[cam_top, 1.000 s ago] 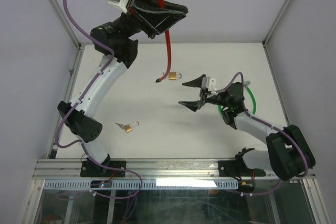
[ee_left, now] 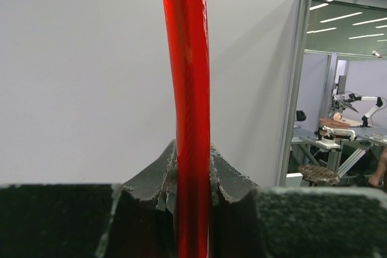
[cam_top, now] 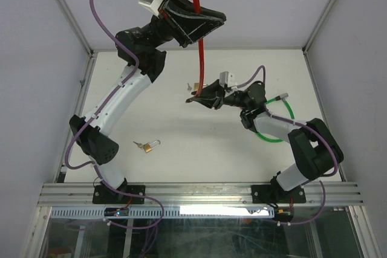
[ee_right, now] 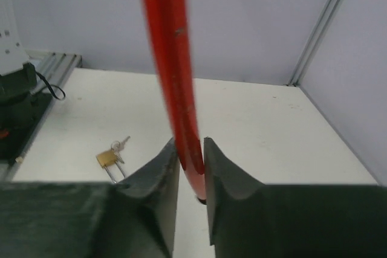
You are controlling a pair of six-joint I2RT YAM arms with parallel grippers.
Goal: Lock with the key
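Observation:
High up in the top view, my left gripper (cam_top: 198, 19) is shut on a red hose (ee_left: 190, 77), which hangs down from it. My right gripper (cam_top: 205, 96) has the hose's lower end between its fingers, which look nearly closed on it in the right wrist view; whether they grip is unclear. A padlock with keys (cam_top: 147, 147) lies at the lower left of the table. A second padlock (cam_top: 196, 86) lies at the back, partly behind the right gripper.
A green hose (cam_top: 290, 110) lies on the right of the white table (cam_top: 175, 161), partly behind the right arm. The table's front middle is clear.
My right gripper has moved left and up to the hose's lower end, and its fingers have come closer together. The left gripper and red hose have shifted slightly right.

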